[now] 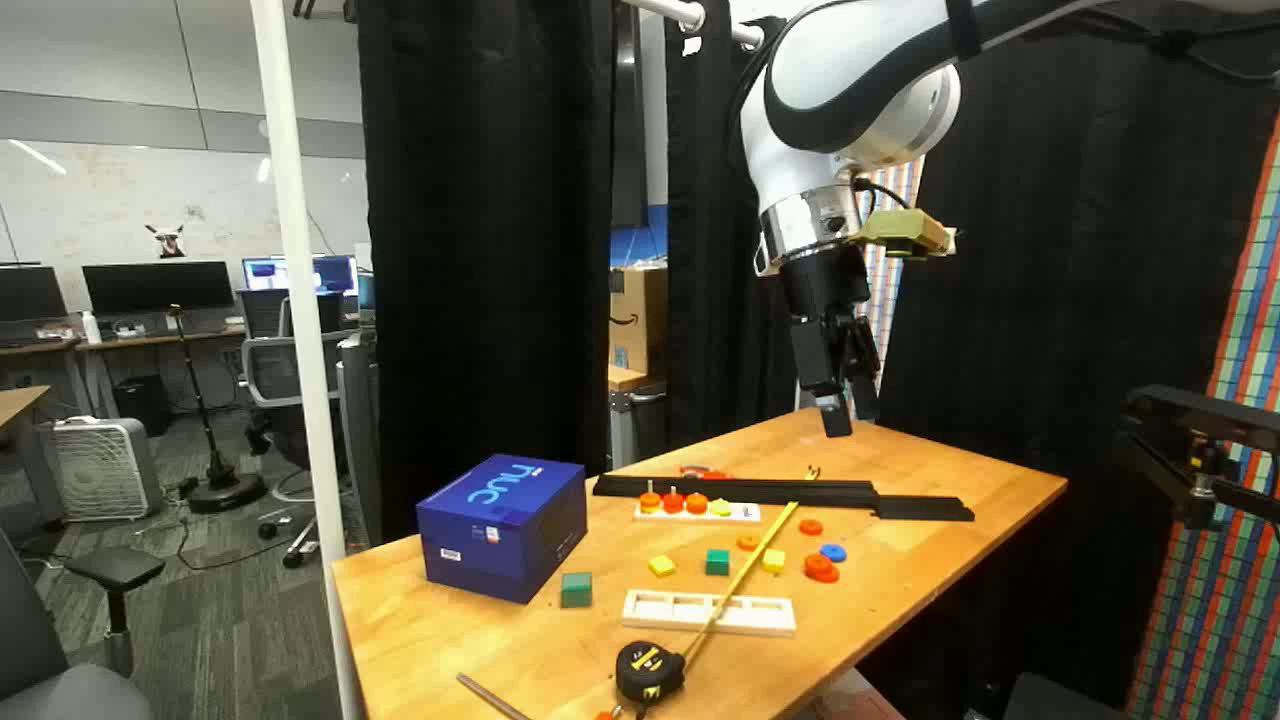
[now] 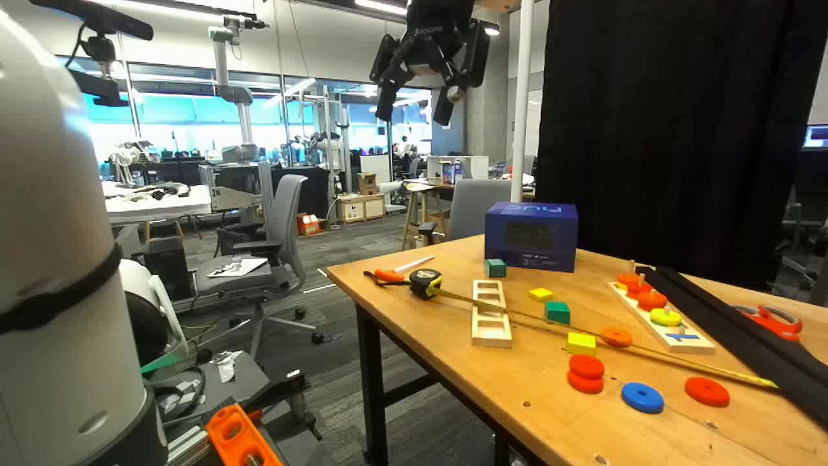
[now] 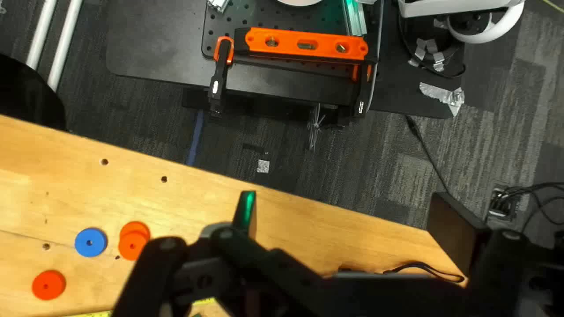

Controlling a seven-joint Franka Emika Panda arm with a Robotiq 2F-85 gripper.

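Observation:
High above the wooden table, my gripper (image 2: 413, 115) stands open with nothing between its fingers. In the wrist view the two fingers (image 3: 458, 227) are spread wide over the table's edge. Loose rings lie on the table: a blue ring (image 2: 642, 397), stacked red rings (image 2: 586, 374), a lone red ring (image 2: 707, 391) and an orange ring (image 2: 617, 337). Near them sit yellow blocks (image 2: 581, 343) and green blocks (image 2: 557, 312). A wooden peg board (image 2: 669, 327) carries several orange, red and yellow rings. The slotted wooden tray (image 2: 490, 334) is empty in its visible compartments.
A blue box (image 1: 501, 528) stands at the table's left. The tape measure (image 1: 649, 672) has its yellow tape drawn across the slotted tray. Long black bars (image 1: 780, 491) and red scissors (image 2: 774, 321) lie beyond the peg board. The long black bars reach toward the table's right end.

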